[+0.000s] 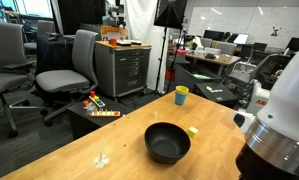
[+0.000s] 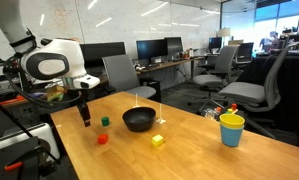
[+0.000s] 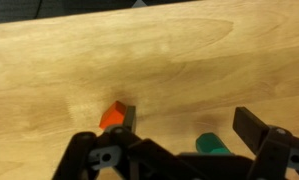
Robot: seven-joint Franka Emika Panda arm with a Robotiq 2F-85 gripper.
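In the wrist view my gripper is open, its black fingers wide apart above the wooden table with nothing held. A red block [image 3: 114,114] shows by the left finger, partly covered by it. Near the bottom edge, between the fingers, a green block [image 3: 211,144] is partly hidden by the gripper body. Exterior view 2 has the red block [image 2: 103,139] and green block [image 2: 105,121] on the table, right of the white arm. Beyond them stand a black bowl [image 2: 139,120] and a yellow block [image 2: 157,141].
A blue and yellow bucket [image 2: 231,133] stands farther along the table. Two small white items [image 1: 101,160] lie at the near left in exterior view 1. Colored pieces [image 1: 93,105] sit by the table's edge. Much of the tabletop is bare.
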